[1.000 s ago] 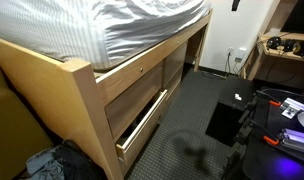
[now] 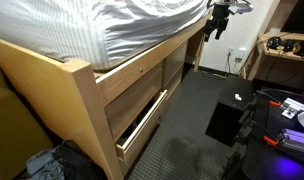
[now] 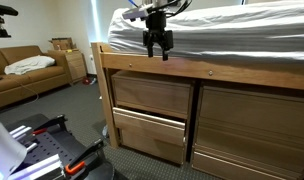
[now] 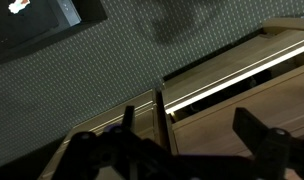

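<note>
A wooden bed frame with drawers stands along the floor. Its lower drawer (image 2: 142, 134) is pulled out a little, with a dark gap behind its front; the same drawer (image 3: 149, 137) shows below the upper panel in exterior view 2. My gripper (image 3: 157, 53) hangs in front of the bed's top rail, above the drawer. In the wrist view the fingers (image 4: 250, 130) are spread wide with nothing between them, and the drawer's narrow opening (image 4: 217, 100) lies beneath. In exterior view 1 the gripper (image 2: 213, 36) is near the top right.
The white mattress (image 2: 102, 28) lies on the bed frame. A black box (image 2: 228, 118) sits on the grey floor, beside a dark table (image 2: 272, 160) carrying tools. The carpet (image 2: 182, 130) in front of the drawers is clear. A brown sofa (image 3: 27, 68) stands at far left in exterior view 2.
In exterior view 1 my gripper has come down from the top edge, where only a small part of the arm showed. The partly open drawer has not visibly moved.
</note>
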